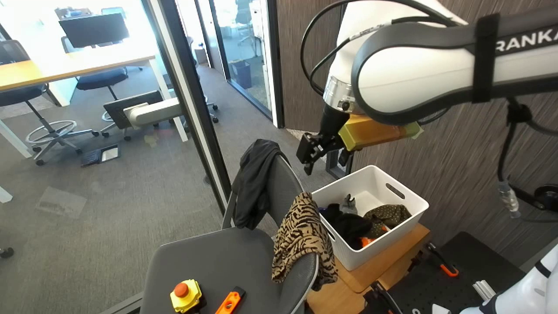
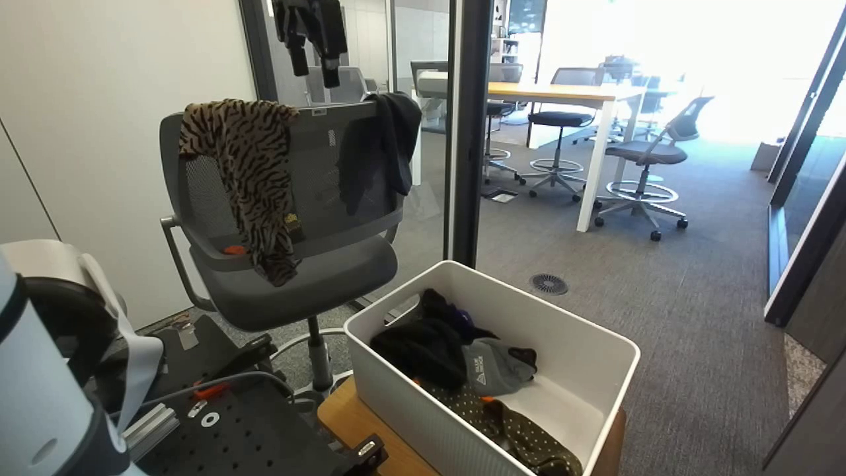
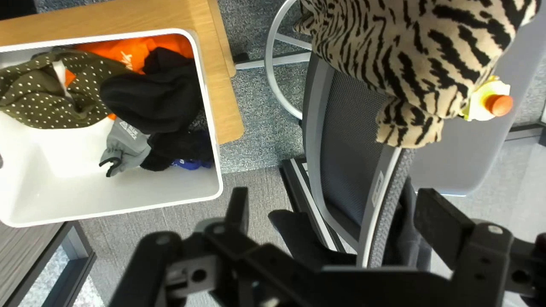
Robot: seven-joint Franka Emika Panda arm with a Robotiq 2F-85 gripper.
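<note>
My gripper is open and empty, its two fingers wide apart in the wrist view. In exterior view 2 the gripper (image 2: 315, 70) hangs above the chair's backrest. A tiger-striped cloth (image 1: 303, 238) drapes over one side of that backrest, and a dark garment (image 1: 256, 183) hangs over the other. In the wrist view the striped cloth (image 3: 409, 51) lies beyond the fingers, apart from them. The white bin (image 2: 591, 337) holds a black cloth (image 3: 158, 99), a dotted olive cloth (image 3: 46, 97), a grey piece (image 3: 128, 143) and something orange (image 3: 128, 53).
The grey office chair (image 1: 209, 261) stands beside the wooden stand (image 3: 225, 102) under the bin. On its seat lie a red-and-yellow button (image 1: 184, 294) and an orange tool (image 1: 229, 303). A glass partition's dark post (image 2: 468, 158) rises behind the chair. Part of the bin's floor is bare.
</note>
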